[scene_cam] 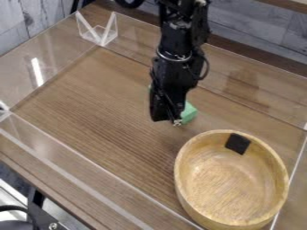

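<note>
My gripper [167, 113] hangs from the dark arm over the middle of the wooden surface, pointing down, just in front of and partly over a green object [185, 110]. The arm hides part of that object. The gripper looks narrow, but its fingertips are small and dark, and I cannot see anything held between them.
A large tan bowl [227, 190] with a black patch on its rim fills the lower right. A clear V-shaped plastic piece [99, 29] stands at the back left. The left half of the surface is clear, and a dark cable lies at the lower left.
</note>
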